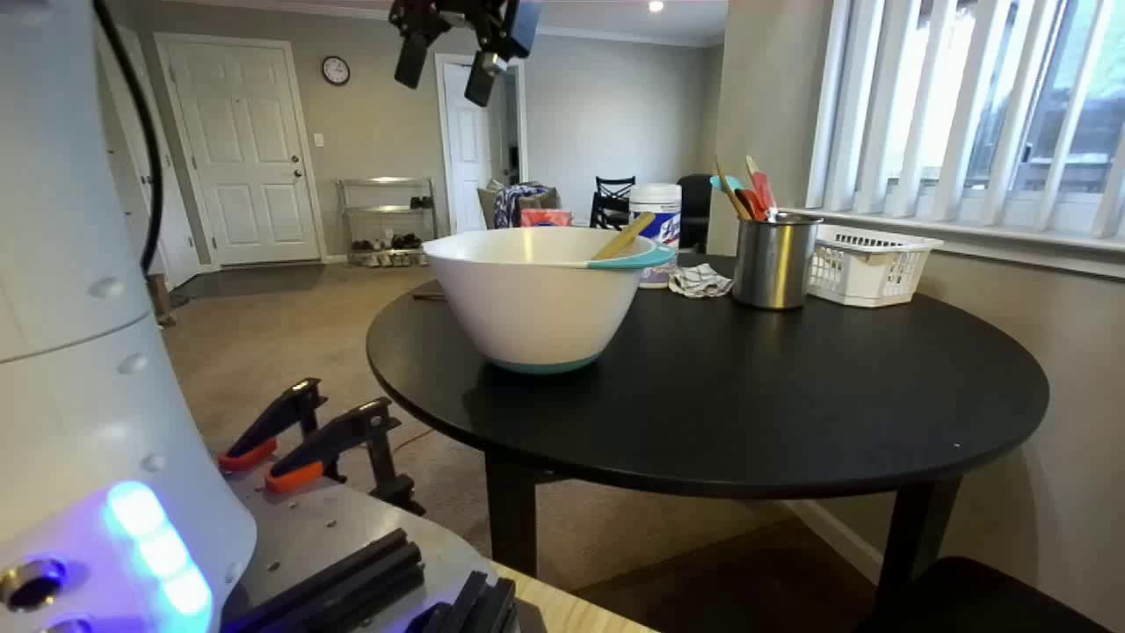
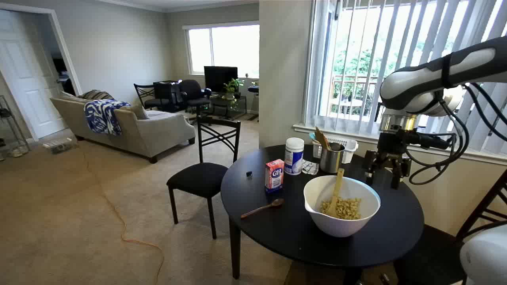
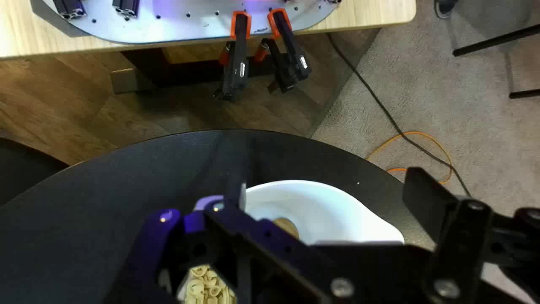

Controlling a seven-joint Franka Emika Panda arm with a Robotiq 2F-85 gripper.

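Observation:
A white mixing bowl with a teal base stands on the round black table. It holds pale pasta, and a wooden spoon leans in it. My gripper hangs above the table's level, open, with nothing between its fingers. In exterior view 1 the gripper shows high over the bowl, fingers spread apart. Seen from the wrist, the bowl lies below the fingers, partly hidden by the gripper's body; some pasta shows through a gap.
On the table are a red box, a white canister, a dark wooden spoon, a metal utensil pot, a folded cloth and a white basket. The table's front right part in exterior view 1 is clear.

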